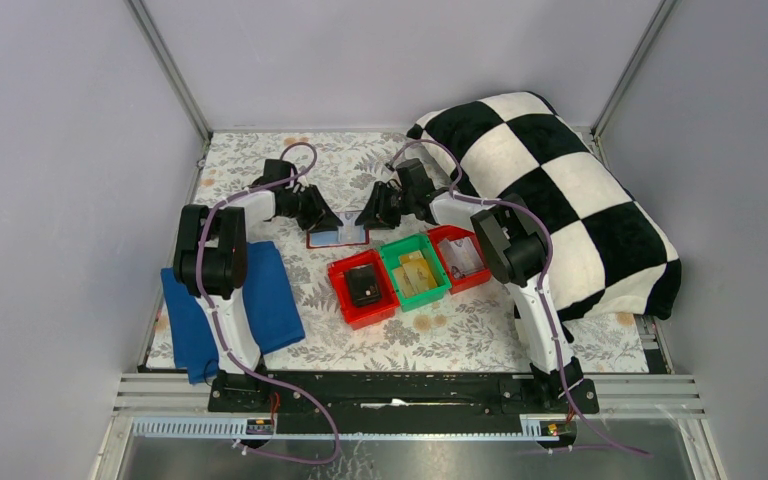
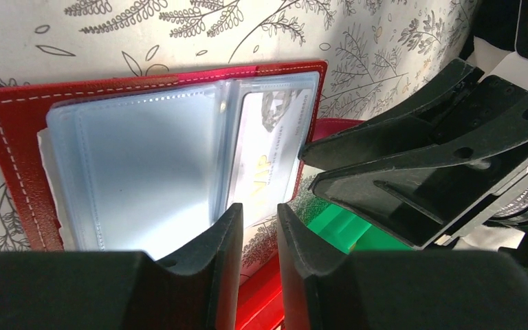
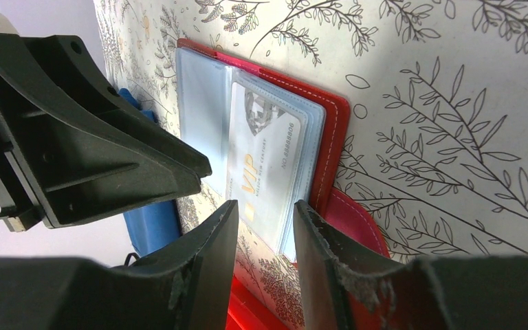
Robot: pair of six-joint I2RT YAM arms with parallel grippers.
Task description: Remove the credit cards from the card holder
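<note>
The red card holder (image 1: 323, 241) lies spread flat on the patterned tabletop, its clear sleeves facing up. A white card with gold VIP print (image 3: 265, 155) sits inside the right-hand sleeve; the left sleeve (image 2: 144, 165) looks plain pale blue. Above the holder's left part, my left gripper is open with a narrow gap and nothing between its fingers. My right gripper is also open, its tips over the VIP card's lower part and the sleeve's right edge. Whether those tips touch the sleeve is hard to tell.
In front of the holder stand a red bin (image 1: 370, 318) with a black item, a green bin (image 1: 397, 247) with yellow items, and another red bin (image 1: 472, 282). A blue cloth (image 1: 278, 310) lies front left, a checkered cushion (image 1: 580, 182) at right. Both grippers are close together.
</note>
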